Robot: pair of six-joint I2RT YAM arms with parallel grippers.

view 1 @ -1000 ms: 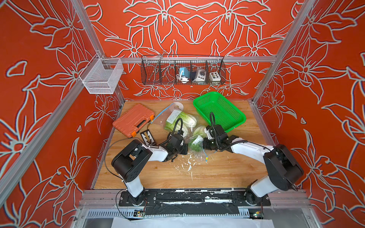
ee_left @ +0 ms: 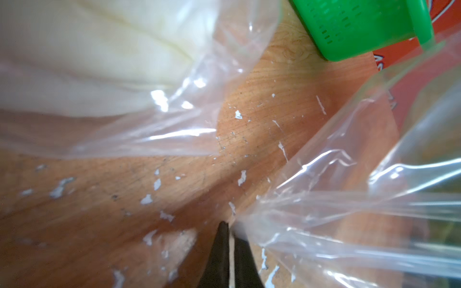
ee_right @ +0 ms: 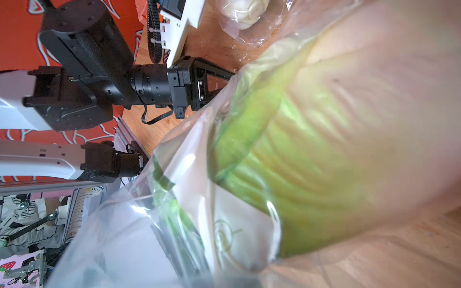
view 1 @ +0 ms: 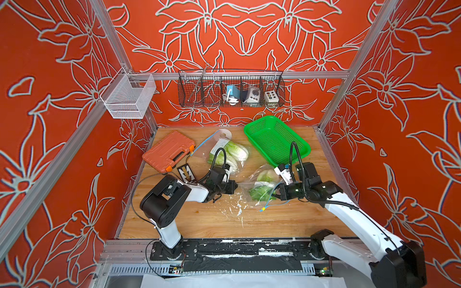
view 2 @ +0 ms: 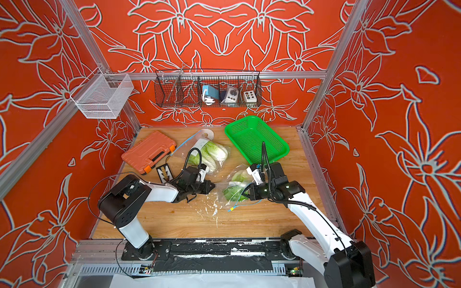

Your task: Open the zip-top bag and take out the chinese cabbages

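A clear zip bag with a chinese cabbage point(view 1: 261, 191) and a blue zip strip lies between my grippers. My right gripper point(view 1: 277, 191) is shut on the bag at its right side; in the right wrist view the cabbage point(ee_right: 312, 158) fills the foreground behind crumpled plastic. My left gripper is shut at the bag's left end, with clear film point(ee_left: 326, 216) stretched away rightward from its fingertips. Two more bagged cabbages lie behind, showing pale at the upper left of the left wrist view.
A green basket point(view 1: 297, 144) stands at the back right. An orange case point(view 1: 168, 148) and a small dark box point(view 1: 186, 172) lie at the left. Wire baskets hang on the walls. The table's front is clear apart from white flakes.
My right gripper has moved right, drawing the bagged cabbage with it and away from my left gripper, which has stayed nearly in place.
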